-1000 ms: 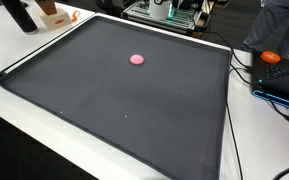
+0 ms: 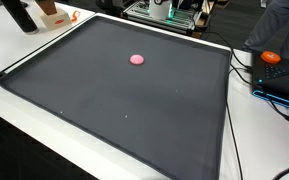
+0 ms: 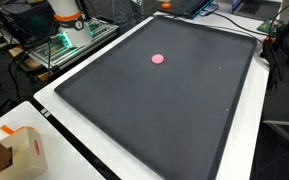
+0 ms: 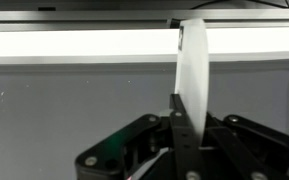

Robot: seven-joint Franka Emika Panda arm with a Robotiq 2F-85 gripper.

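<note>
A small round pink disc [image 2: 136, 59] rests on the far half of a dark grey board [image 2: 114, 105]. Exterior view 2 shows the same pink disc [image 3: 157, 58] lying flat with clear board around it. In the wrist view, my gripper is shut. A long white piece [image 4: 193, 62] sticks out from between its black parts; whether it is a finger covering or something held is unclear. Beyond it lie the grey board's edge and a white table strip. Neither exterior view shows the gripper, and its distance from the disc cannot be judged.
Apart from the disc, the board is bare. White table [image 3: 243, 149] borders it. At the back left are an orange ring-like item [image 2: 75, 15] and a brown container [image 2: 54, 7]. Cables and a dark device with an orange object [image 2: 271, 57] sit at the right.
</note>
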